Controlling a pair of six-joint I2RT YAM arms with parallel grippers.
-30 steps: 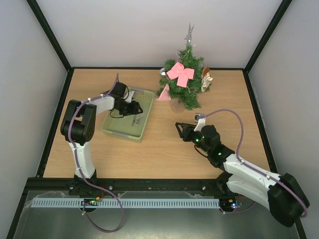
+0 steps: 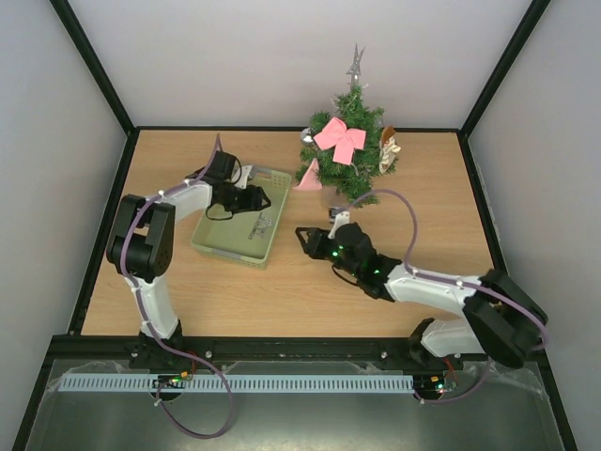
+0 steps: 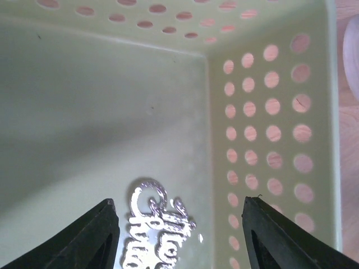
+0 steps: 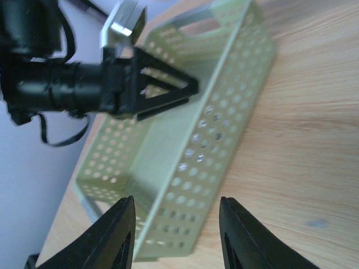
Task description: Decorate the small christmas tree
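Note:
The small tree (image 2: 362, 169) at the back right carries pink bows (image 2: 340, 139), a silver star (image 2: 356, 66) and other ornaments. My left gripper is open over the green basket (image 2: 239, 246), above a silver lettered ornament (image 3: 154, 230) lying on its floor, with nothing between its fingers. My right gripper is right of the basket over the bare table, its fingers apart with nothing between them; in the right wrist view the basket and the left arm lie ahead of it.
The wooden table (image 2: 310, 301) is clear at the front and at the right behind the right arm. Walls enclose the table at the back and sides. The tree stands close to the basket's right side.
My right arm has moved left toward the basket. My left gripper has shifted slightly over the basket; the tree looks unchanged.

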